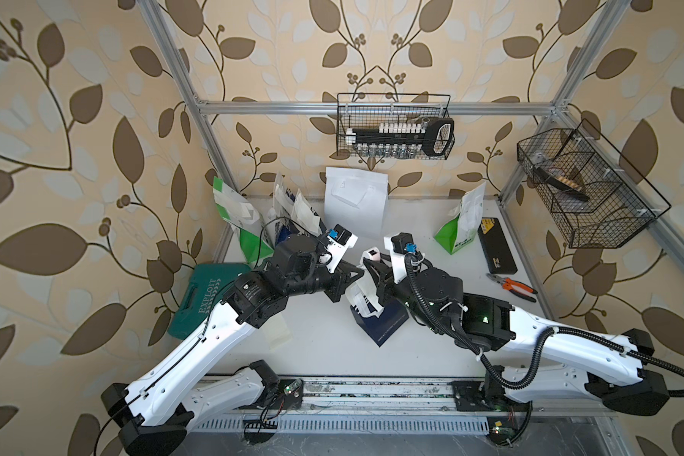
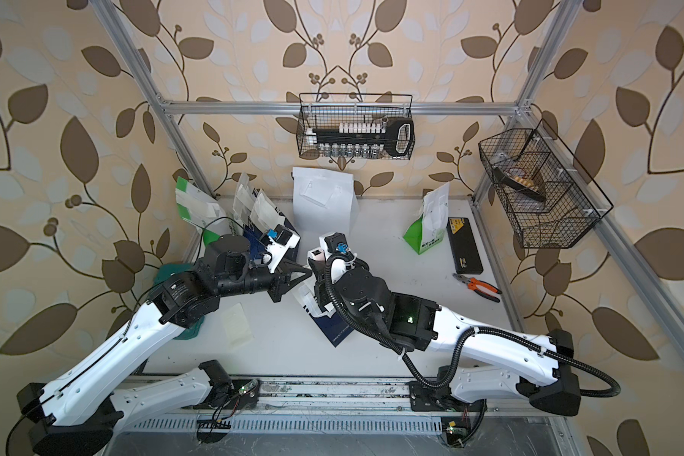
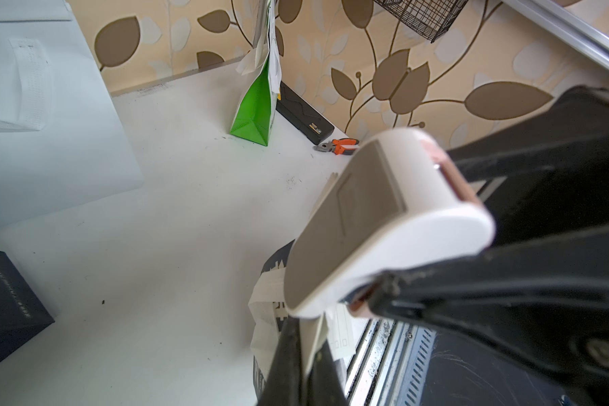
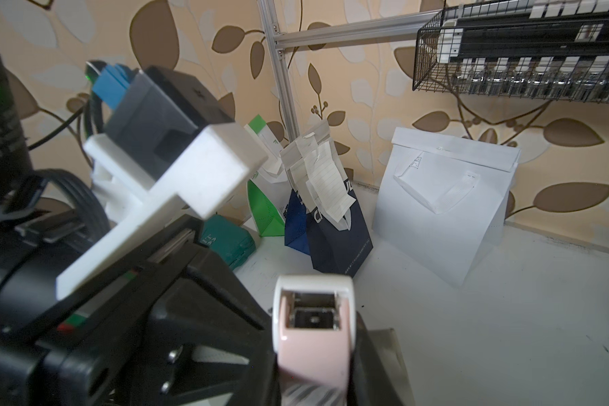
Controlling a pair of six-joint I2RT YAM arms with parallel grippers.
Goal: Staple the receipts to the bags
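A white and pink stapler (image 3: 365, 223) sits between the fingers of my right gripper, gripped across its body. My left gripper is shut on a thin cream paper edge (image 3: 312, 331) at the top of a dark blue and white bag (image 1: 380, 323), in the middle of the table. The stapler's nose is right beside this edge in the left wrist view. Whether the edge lies inside the stapler's mouth cannot be told. Whether a receipt is in the pinched paper is hidden.
Dark blue bags (image 4: 338, 237) with paper on their tops and a green-white bag (image 4: 265, 203) stand back left. A white bag (image 4: 446, 196) is back centre, another green-white bag (image 1: 459, 220) back right. Pliers (image 1: 513, 285) and a black box (image 1: 497, 247) lie right.
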